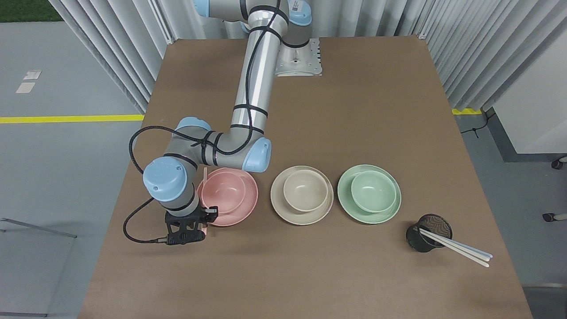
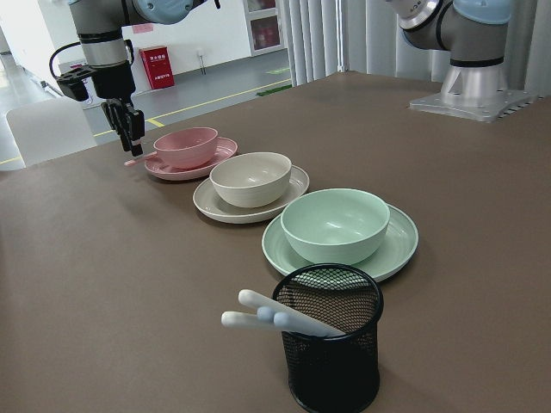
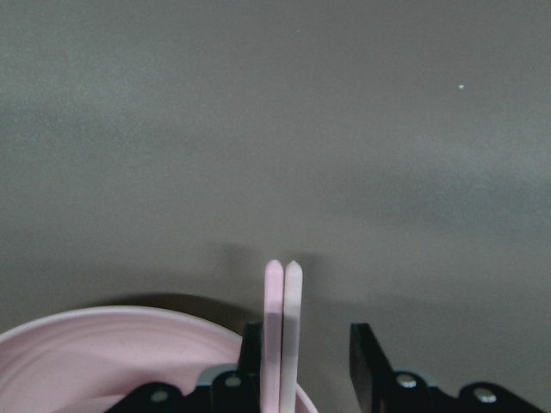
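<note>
My gripper hangs low at the near-left edge of the pink plate (image 1: 235, 212), its fingers apart. Between them in the wrist view lie two pale pink chopsticks (image 3: 272, 313) side by side, close to the left finger, with a clear gap to the right finger. The pink bowl (image 2: 185, 148) sits on its plate beside the gripper. From the front, the arm hides much of the chopsticks.
To the right stand a cream bowl (image 1: 305, 189) and a green bowl (image 1: 373, 191), each on a matching plate. A black mesh cup (image 2: 331, 370) holds several light chopsticks. The table's front is clear.
</note>
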